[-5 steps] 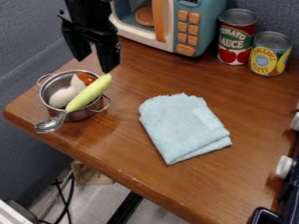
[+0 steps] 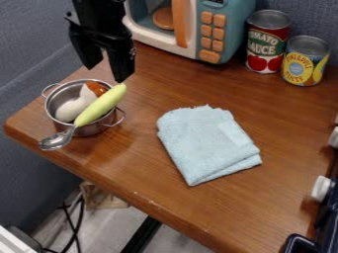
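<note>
My black gripper (image 2: 103, 65) hangs at the top left, above the back of a steel pot (image 2: 59, 105), its fingers pointing down and apart with nothing visible between them. The pot holds a pale round item, something orange and a long yellow-green vegetable (image 2: 101, 106) lying slanted across it. A steel spoon (image 2: 55, 140) leans over the pot's front rim. A folded pale blue cloth (image 2: 208, 144) lies on the middle of the wooden table (image 2: 179, 208).
A teal toy microwave (image 2: 224, 30) stands at the back, with a tomato can (image 2: 267, 44) and a yellow can (image 2: 305, 62) to its right. A dark appliance (image 2: 310, 217) edges the right side. The table's left edge is near the pot.
</note>
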